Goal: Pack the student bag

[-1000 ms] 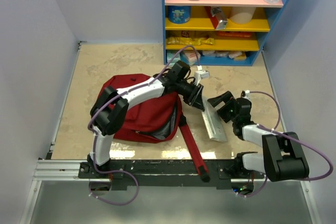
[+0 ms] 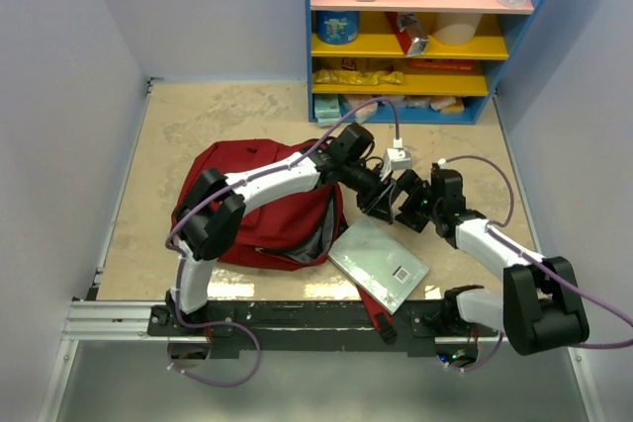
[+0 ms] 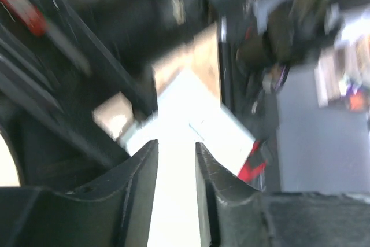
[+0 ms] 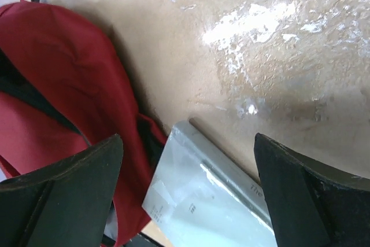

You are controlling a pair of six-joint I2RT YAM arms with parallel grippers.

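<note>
A pale grey-green book [image 2: 381,266] with a white label lies beside the red bag [image 2: 259,185], over part of its strap. In the right wrist view, the book's [image 4: 211,201] spine edge faces the open floor. My left gripper [image 2: 382,212] is just past the book's far end, its fingers parted; the pale cover shows beyond the gap in the blurred left wrist view. Close by on the right stands my right gripper [image 2: 409,207], wide open, nothing between its fingers; one finger [image 4: 312,192] overlaps the book in view. The left arm hides part of the bag.
A blue-framed shelf [image 2: 435,49] with yellow boards and several items stands at the back. The red strap [image 2: 374,313] runs out from under the book to the front edge. Bare surface [image 2: 465,145] lies behind the right gripper.
The book was standing steeply between the grippers; now it lies broad side up across the strap. Both grippers have shifted slightly, and the left one has moved right.
</note>
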